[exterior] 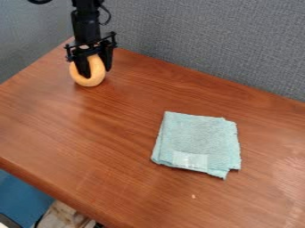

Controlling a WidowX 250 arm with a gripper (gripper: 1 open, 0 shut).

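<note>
At the far upper left of the wooden table, my black gripper [86, 62] is lowered right over a round, pale orange object [93, 77], its fingers down at the middle of it. The fingers partly hide the object, and I cannot tell whether they grip it or only sit around it. A folded light teal cloth [197, 142] lies flat on the right half of the table, well apart from the gripper.
The wooden table [107, 151] is mostly bare between the orange object and the cloth. A grey fabric wall [215, 44] runs along the back. The table's left edge drops to a blue surface [18, 200] at the lower left.
</note>
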